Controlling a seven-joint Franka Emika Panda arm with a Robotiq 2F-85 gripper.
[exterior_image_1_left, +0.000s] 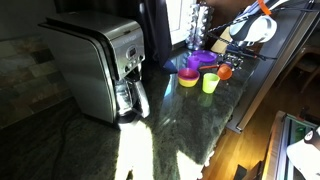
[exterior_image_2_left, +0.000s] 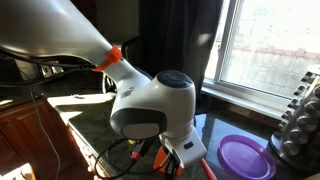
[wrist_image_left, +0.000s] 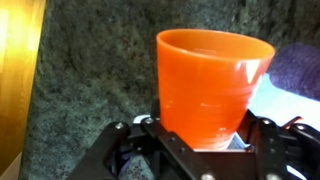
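Note:
An orange cup fills the middle of the wrist view, its rim toward the camera. Around its lower part the black fingers of my gripper are shut, one on each side. From exterior view 1 the same orange cup shows small at the far end of the dark counter, below the white arm. In exterior view 2 the white wrist housing covers most of the gripper and cup. Whether the cup touches the counter cannot be told.
A light-green cup, a yellow-and-red bowl stack and a purple cup stand nearby. A purple plate lies by the window. The coffee maker stands at the near left; bare counter lies in front.

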